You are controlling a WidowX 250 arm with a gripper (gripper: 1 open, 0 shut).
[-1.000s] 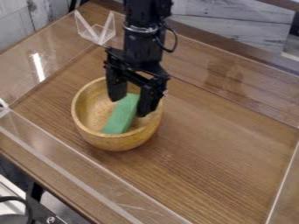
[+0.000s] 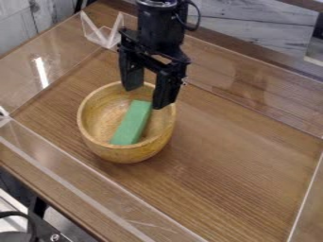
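A round yellow bowl (image 2: pixel 93 128) sits on the wooden table, left of centre, holding a green oblong block (image 2: pixel 130 124) that lies lengthwise inside it. My black gripper (image 2: pixel 149 87) hangs over the back of the bowl, with its fingers apart, one at the rear left of the bowl and one at the right. Nothing shows held between them; the arm hides part of the bowl's back rim.
The wooden table (image 2: pixel 233 170) is bare to the right and in front. A clear plastic object (image 2: pixel 104 28) stands at the back left. A black cable lies at the lower left corner. A pale border runs along the right.
My gripper has moved up and back from lower over the bowl, uncovering more of it. The green block looks about where it was.
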